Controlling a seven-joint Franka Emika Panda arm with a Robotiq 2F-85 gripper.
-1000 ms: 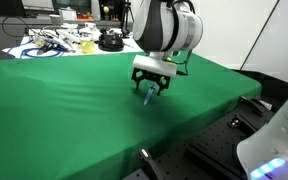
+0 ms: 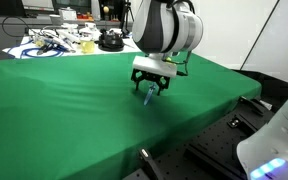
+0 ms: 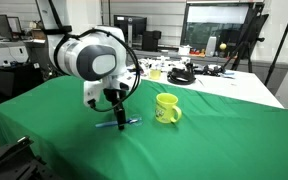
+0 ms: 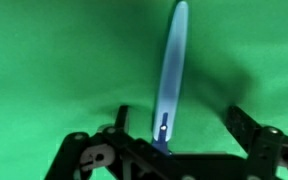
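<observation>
A slim blue object, perhaps a utensil handle or spatula [image 4: 171,75], lies on the green cloth. In the wrist view it runs lengthwise between the two fingers, with cloth showing on either side of it. My gripper is open above it and nothing is clasped. From the first exterior view, the gripper [image 2: 149,86] is low over the table with the blue object [image 2: 150,94] directly beneath. The second exterior view shows the blue object [image 3: 106,125] partly behind the fingers. Whether the fingertips touch the cloth I cannot tell.
A yellow-green mug [image 3: 167,108] stands near the arm in the second exterior view. Cables and black equipment [image 3: 181,74] sit at the table's far edge. Much of the green cloth [image 2: 59,100] is bare.
</observation>
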